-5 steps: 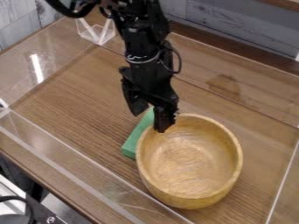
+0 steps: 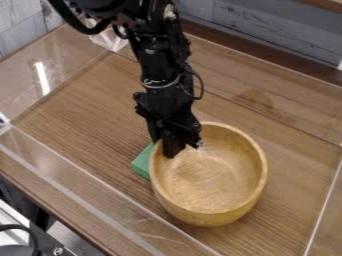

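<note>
The black robot arm hangs from the top, its gripper [image 2: 174,140] low over the far left rim of a large yellow bowl [image 2: 221,185]. The fingertips are at the rim; whether they hold it I cannot tell. A green object [image 2: 142,161] lies on the wooden table just left of the bowl, partly hidden by the bowl and the gripper.
The wooden table [image 2: 74,115] is mostly clear to the left and behind. A white object [image 2: 110,36] stands at the back left, and a wall runs along the back right. The table's front edge is at lower left.
The gripper has moved down to the bowl's rim. The bowl has shifted a little toward the upper left, covering more of the green object.
</note>
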